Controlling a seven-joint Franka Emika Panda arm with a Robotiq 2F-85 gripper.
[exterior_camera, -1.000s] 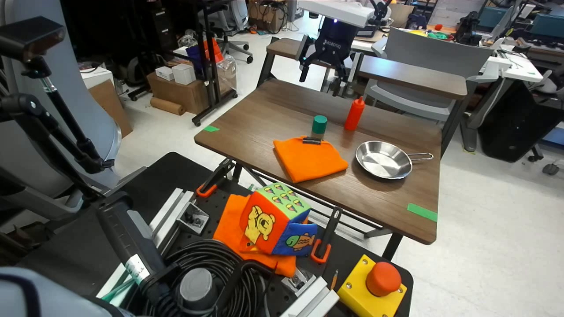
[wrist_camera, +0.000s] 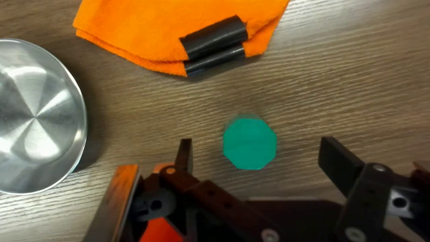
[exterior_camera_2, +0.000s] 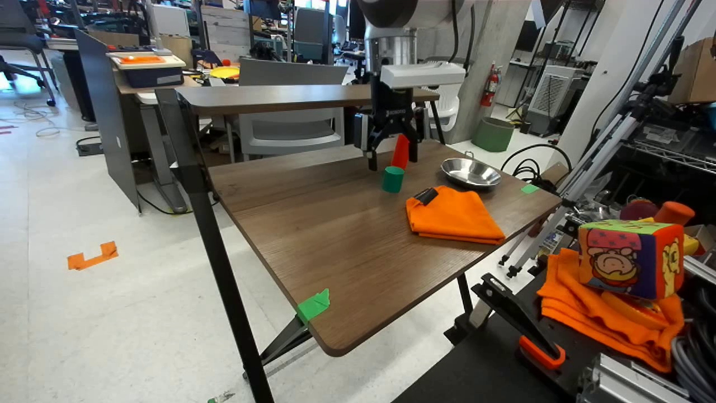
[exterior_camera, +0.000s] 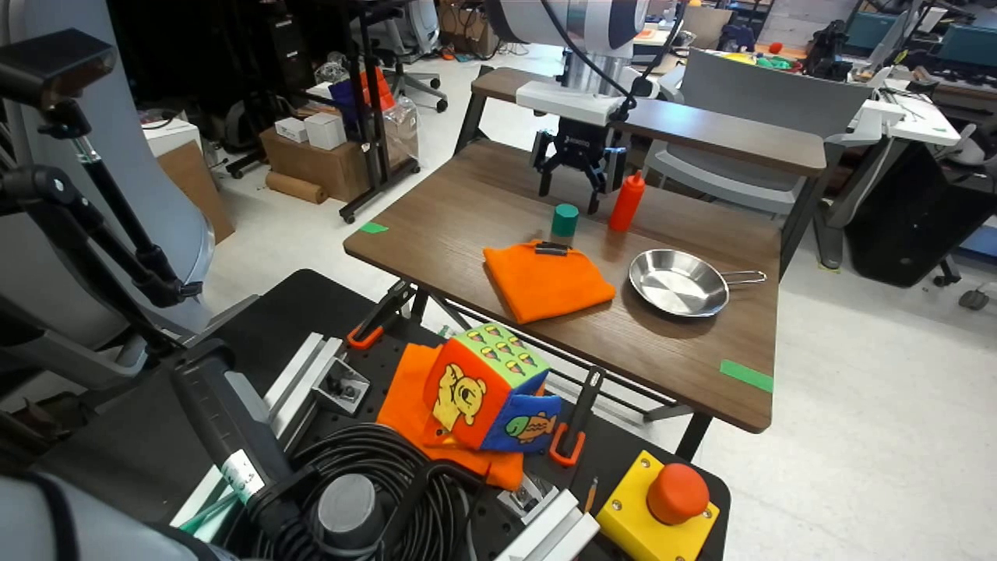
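On the table stands a small green block [exterior_camera: 565, 220], near the middle of the wrist view. My gripper [exterior_camera: 570, 195] is open above the table just behind it; seen from the wrist, the fingers [wrist_camera: 184, 155] lie to either side of the block, with nothing held between them. A red squeeze bottle [exterior_camera: 627, 201] stands upright close beside the gripper, partly hidden by the left finger in the wrist view. An orange cloth [exterior_camera: 547, 285] lies folded in front of the block, with black tape-like pieces [wrist_camera: 215, 44] on its edge. To one side sits a shiny metal pan [exterior_camera: 679, 284].
A raised shelf [exterior_camera: 729, 140] runs along the table's back edge. Bare tabletop [exterior_camera_2: 315, 221] spreads to the left in exterior view 2. A black cart in front holds a soft picture cube [exterior_camera: 491, 388] and a red stop button [exterior_camera: 678, 492].
My gripper has come down from above the table's back edge to close behind the green block and next to the bottle. The objects on the table have stayed put.
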